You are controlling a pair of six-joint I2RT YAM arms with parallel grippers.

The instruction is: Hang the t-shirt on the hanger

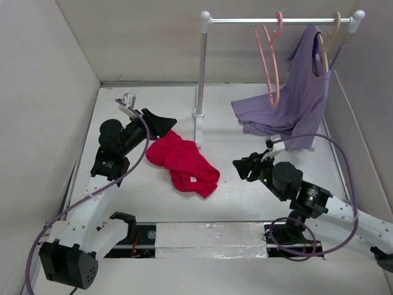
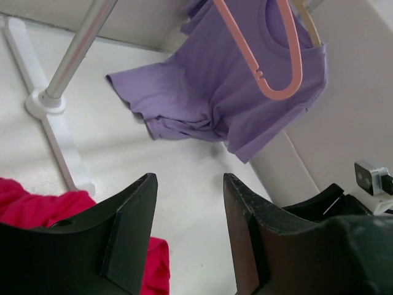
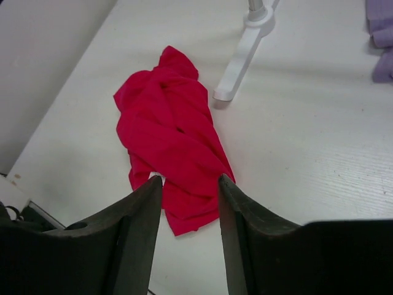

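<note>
A crumpled red t-shirt [image 1: 187, 166] lies on the white table, left of centre. My left gripper [image 1: 164, 123] hovers just above its upper left end, open with nothing between its fingers; the red cloth [image 2: 43, 206] shows below it in the left wrist view. My right gripper [image 1: 243, 167] is raised to the right of the shirt, fingers apart and empty, with the shirt [image 3: 169, 132] ahead of it in the right wrist view. A pink hanger hangs from the rail above the table's back right.
The rail [image 1: 239, 21] stands on a post with a long white foot [image 3: 236, 67] beside the shirt. A purple garment [image 1: 304, 80] on a beige hanger drapes onto the table at right. Bare table [image 3: 307, 153] lies right of the red shirt. Walls close in both sides.
</note>
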